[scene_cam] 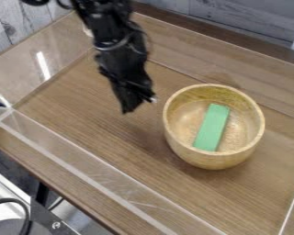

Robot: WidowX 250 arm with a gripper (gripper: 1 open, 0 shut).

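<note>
My black gripper point(135, 92) hangs from the top over the wooden table, a little up and left of a tan bowl point(189, 151); it is blurred, shut, with nothing visible between its fingers. Inside the bowl lies a green rectangular block point(212, 128).
The wooden table point(88, 156) is clear across its middle and lower left. Dark cables show at the lower left edge, and a pale wall or panel is at the top corners.
</note>
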